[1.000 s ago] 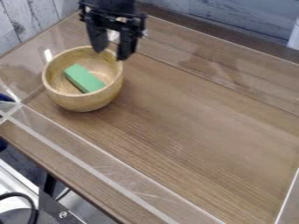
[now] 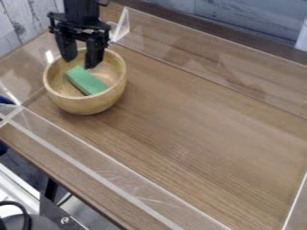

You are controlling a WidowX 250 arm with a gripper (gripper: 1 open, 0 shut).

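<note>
A round tan bowl (image 2: 103, 101) sits on the wooden table at the upper left, with a green block (image 2: 85, 81) lying inside it. My black gripper (image 2: 81, 50) hangs at the bowl's back rim, above the block and apart from it. Its fingers are dark in this view, and they are open, with a clear gap between them.
The wooden table (image 2: 204, 135) is clear to the right and in front of the bowl. A grey wall or edge runs along the back. Dark cables and a light frame are at the lower left corner.
The gripper has moved left along the back of the bowl, from above its right side to above its left back. The bowl and block look about where they were.
</note>
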